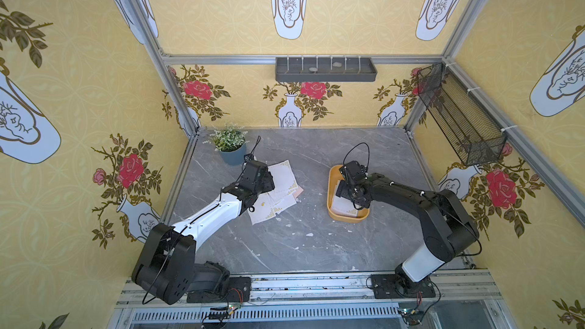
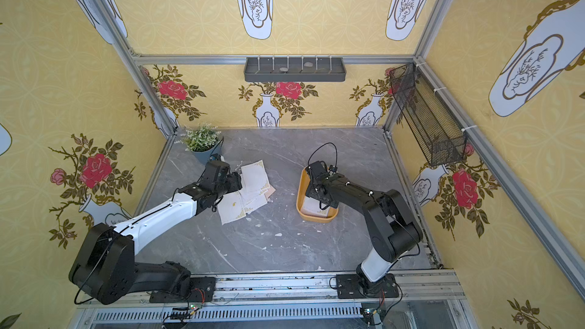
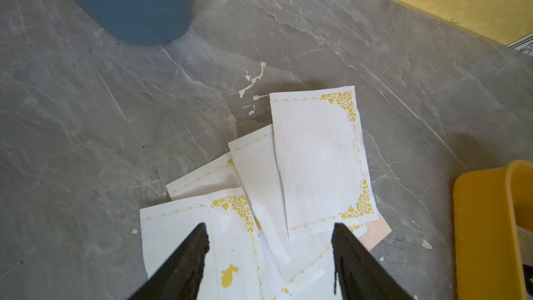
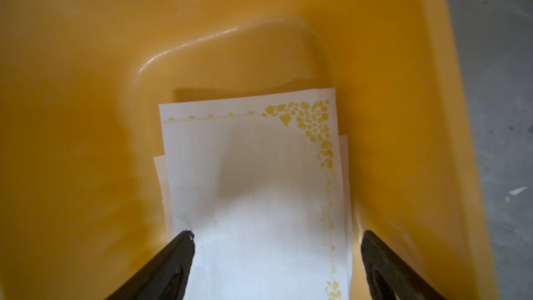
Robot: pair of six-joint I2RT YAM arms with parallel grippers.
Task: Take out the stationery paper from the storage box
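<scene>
The orange storage box holds a small stack of white stationery paper with gold borders. My right gripper is down inside the box over that stack, open, with nothing held between its fingers. Several loose sheets lie overlapping on the table left of the box, one pinkish sheet among them. My left gripper hangs open above these sheets; in both top views it hides part of them.
A plant in a blue pot stands behind the sheets at back left. A mesh basket hangs on the right wall, a grey tray on the back wall. The front middle of the grey table is clear.
</scene>
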